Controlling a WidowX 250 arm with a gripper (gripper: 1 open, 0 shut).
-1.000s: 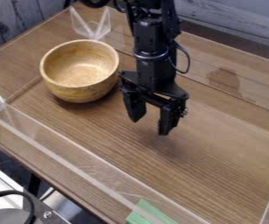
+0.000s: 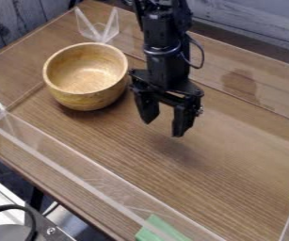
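Observation:
The black robot arm (image 2: 159, 47) comes down from the top centre. Its gripper (image 2: 165, 115) hangs over the middle of the wooden table, its two fingers apart with nothing visible between them. A round tan bowl (image 2: 87, 68) stands to the left of the gripper, apart from it.
The table (image 2: 222, 169) is bare to the right and in front. Clear rigid plastic pieces stand along the left edge and at the top left. A green piece (image 2: 159, 229) lies at the bottom edge, and a grey object with a cable (image 2: 8, 226) is at the bottom left.
The arm and gripper have shifted slightly back, away from the front of the table. The bowl has not moved.

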